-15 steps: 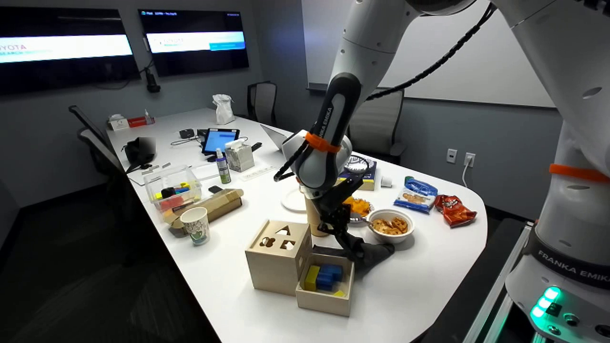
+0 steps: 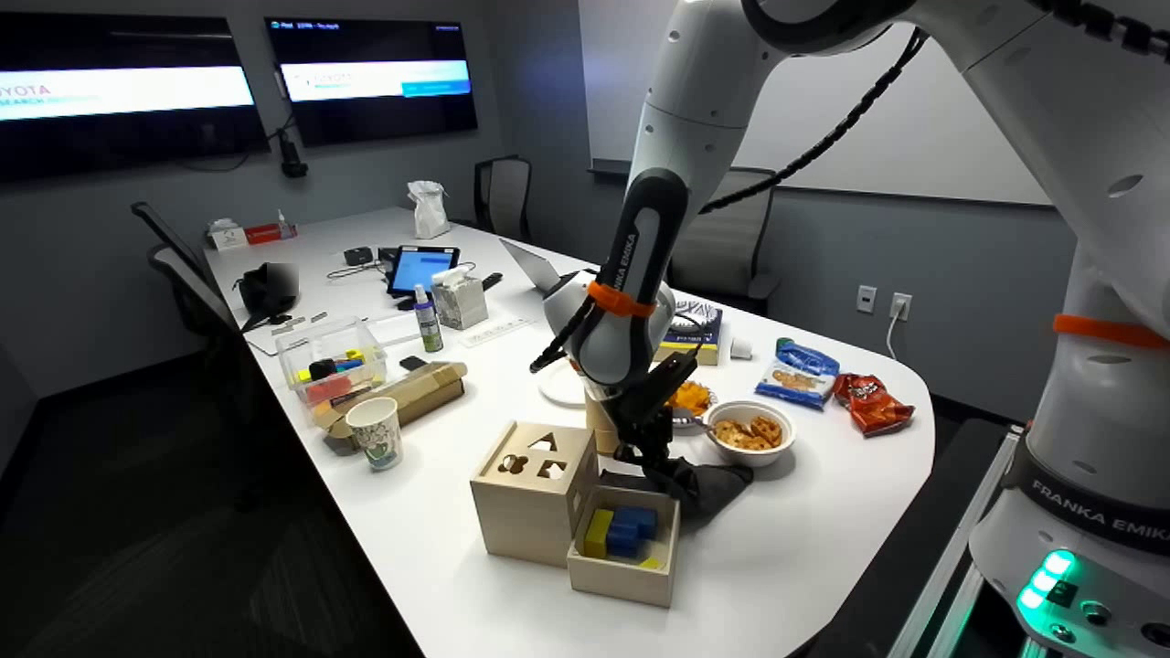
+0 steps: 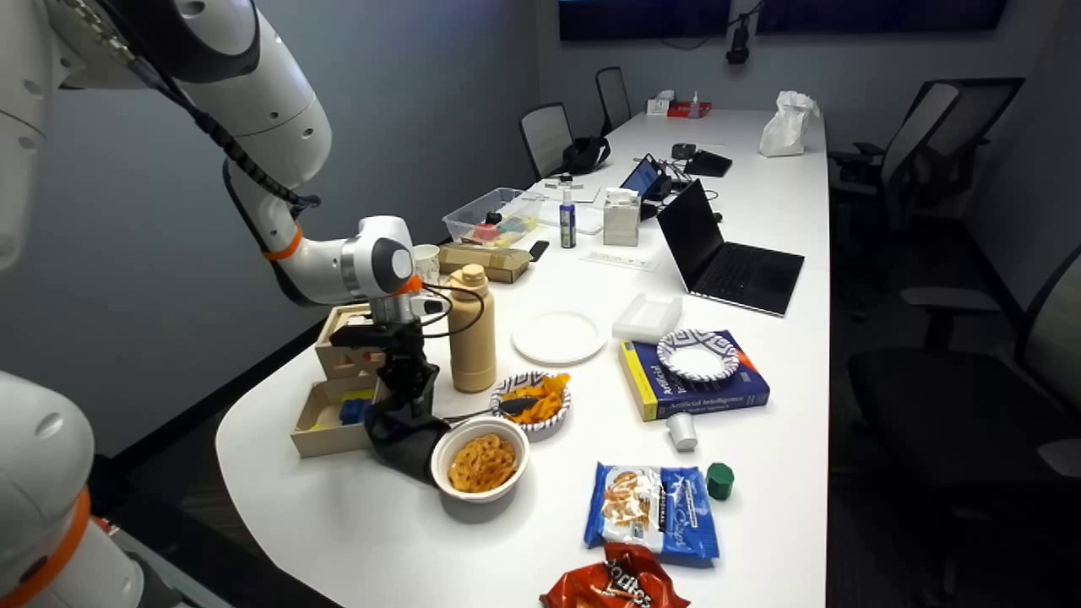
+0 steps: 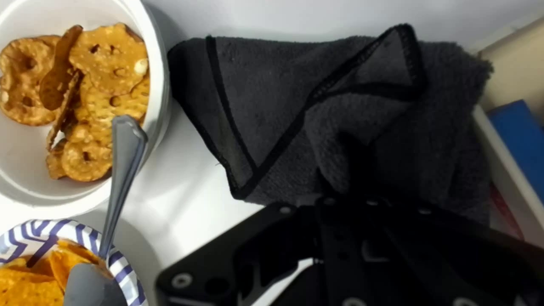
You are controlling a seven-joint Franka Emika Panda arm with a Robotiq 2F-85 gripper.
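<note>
A dark grey cloth [image 4: 275, 102] with black hemmed edges lies crumpled on the white table, between the bowl of pretzel crisps and the open wooden box. My gripper is shut on a raised fold of this cloth, pointing down close to the tabletop. In the second exterior view the cloth [image 3: 405, 446] spreads beneath the gripper [image 3: 413, 400] and reaches the bowl's side. From the first exterior view, the cloth [image 2: 707, 488] shows behind the open box, and the fingertips are dark and hard to make out against it.
Right beside the cloth stand the white bowl [image 3: 446, 476], a patterned bowl of orange chips [image 3: 562, 410] with a spoon, and a tall tan bottle [image 3: 473, 344]. The open box [image 2: 622, 581] holds blue and yellow blocks, next to a shape-sorter cube [image 2: 526, 521]. The table's front holds the wooden boxes, the cloth, the pretzel bowl and two snack bags.
The arm and gripper have shifted slightly. The cloth near the gripper is bunched a little differently, while the bowl and boxes have stayed put.
</note>
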